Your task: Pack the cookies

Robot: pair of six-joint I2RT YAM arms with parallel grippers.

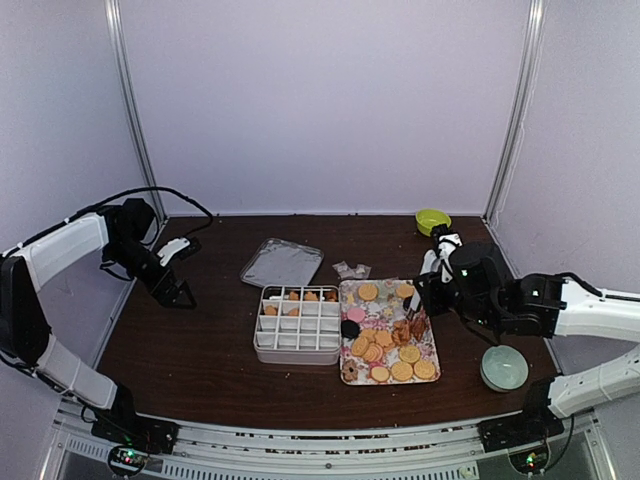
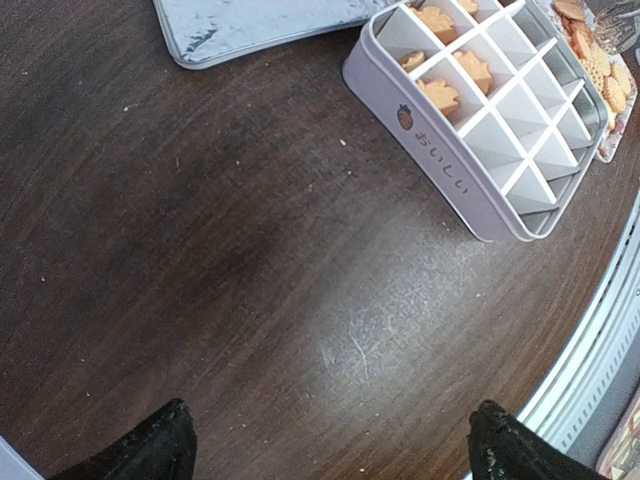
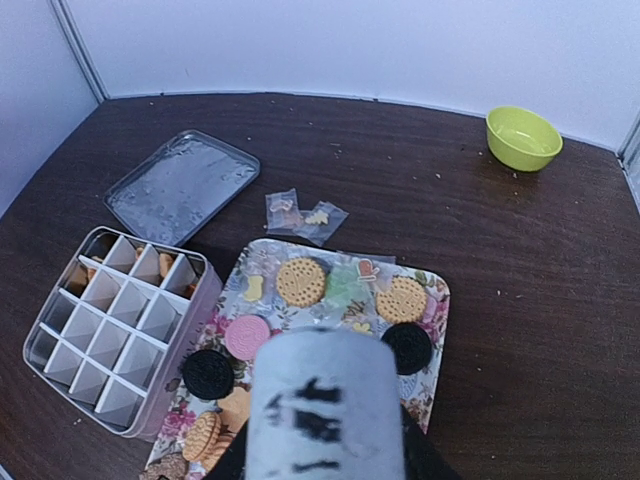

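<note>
My right gripper (image 1: 422, 298) is shut on what looks like metal tongs, whose pale upper part (image 3: 325, 410) fills the lower middle of the right wrist view. The tongs' lower end is over the right side of the floral tray (image 1: 434, 345), close to some cookies; whether it touches them I cannot tell. Round yellow cookies (image 1: 402, 371), a pink one (image 3: 247, 337) and dark ones (image 3: 208, 374) lie on the tray. Left of it stands the divided box (image 2: 430, 145), with cookies (image 2: 438, 95) in several back compartments and front ones empty. My left gripper hangs open over bare table at the left.
A clear lid (image 1: 284, 263) lies behind the box. Small clear packets (image 3: 305, 217) rest behind the tray. A yellow-green bowl (image 3: 523, 138) stands at the back right, a pale green bowl (image 1: 504, 368) at the front right. The table between the left arm and the box is free.
</note>
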